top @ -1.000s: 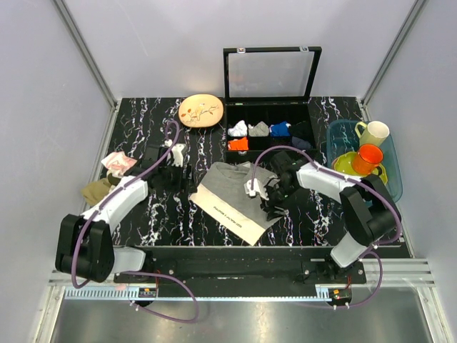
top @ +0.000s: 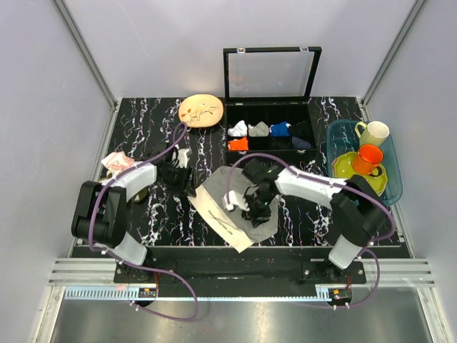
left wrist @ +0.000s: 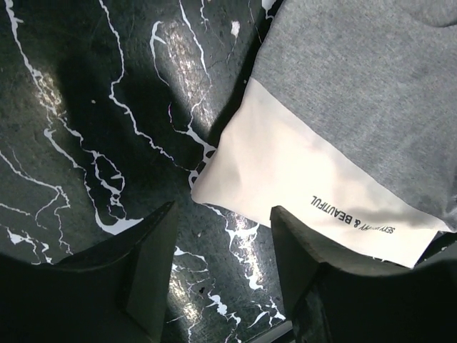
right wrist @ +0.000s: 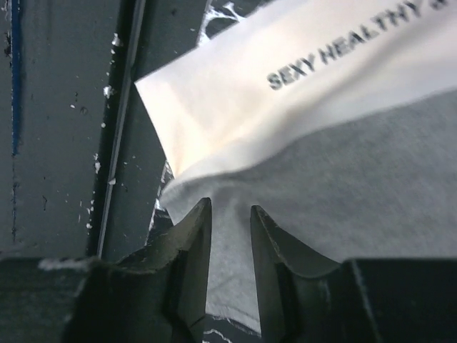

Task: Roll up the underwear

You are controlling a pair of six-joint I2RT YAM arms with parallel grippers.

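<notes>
The grey underwear [top: 221, 179] lies flat on the black marble table, its cream waistband [top: 214, 218] along the lower-left side, with printed lettering. My left gripper is over the waistband's left corner, part open with nothing between its fingers. My right gripper hangs above the grey cloth near the band's front end, fingers apart and empty; in the top view it is blurred.
A black compartment box [top: 253, 150] with folded items stands behind the cloth. A blue tray [top: 396, 186] with mugs is at right, a round board [top: 201, 108] at back, loose cloths [top: 118, 161] at left.
My right arm has moved left and toward the front over the underwear. My left arm has shifted slightly, its gripper staying by the band's left corner.
</notes>
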